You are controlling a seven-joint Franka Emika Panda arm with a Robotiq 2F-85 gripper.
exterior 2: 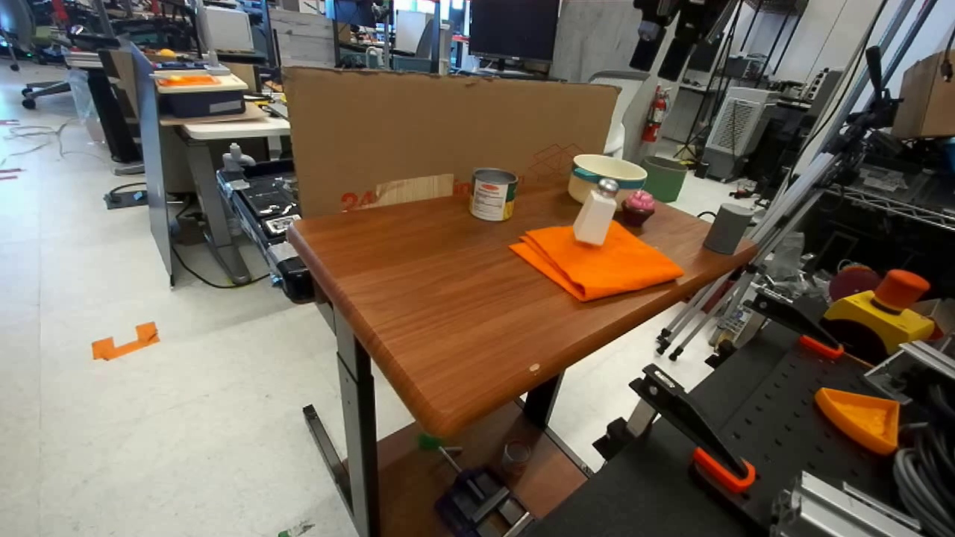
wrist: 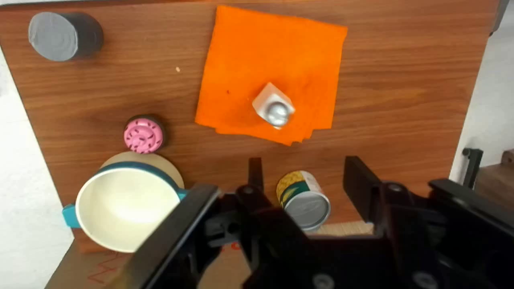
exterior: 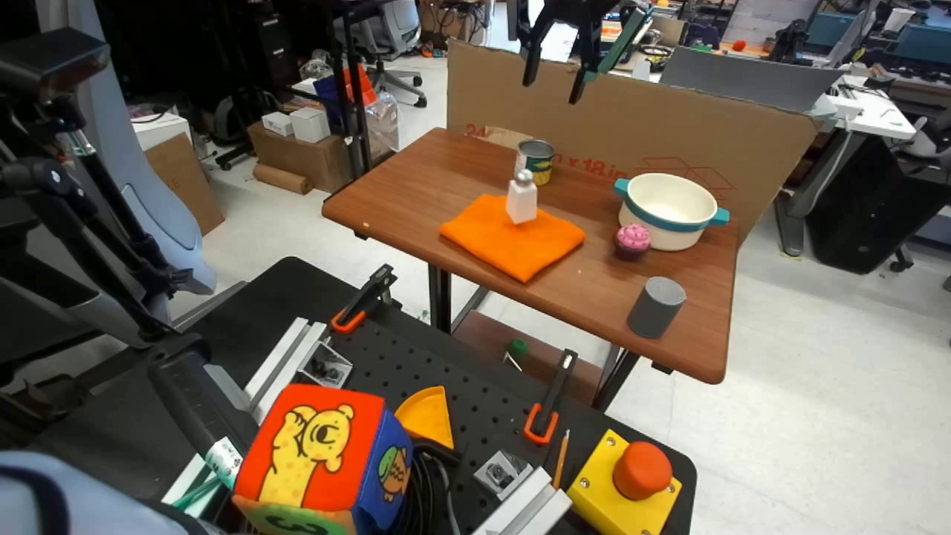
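On the folded orange cloth [exterior: 486, 233] stands a white shaker [exterior: 522, 203] with a silver cap; it touches nothing but the cloth. High above the back of the table, my gripper [exterior: 554, 82] hangs with its fingers spread apart and nothing between them. The wrist view looks down on the shaker [wrist: 270, 100] near one edge of the cloth [wrist: 274, 53], away from the gripper. There, a can [wrist: 307, 210] appears below the gap between my fingers, down on the table.
Near the cardboard barrier [exterior: 606, 120] at the back sits the can [exterior: 535, 162]. A cream pot [exterior: 674, 203] with teal handles, a pink-topped cupcake [exterior: 632, 241] and a grey cylinder [exterior: 657, 307] occupy the right side. The table's left part [exterior 2: 403, 268] is bare.
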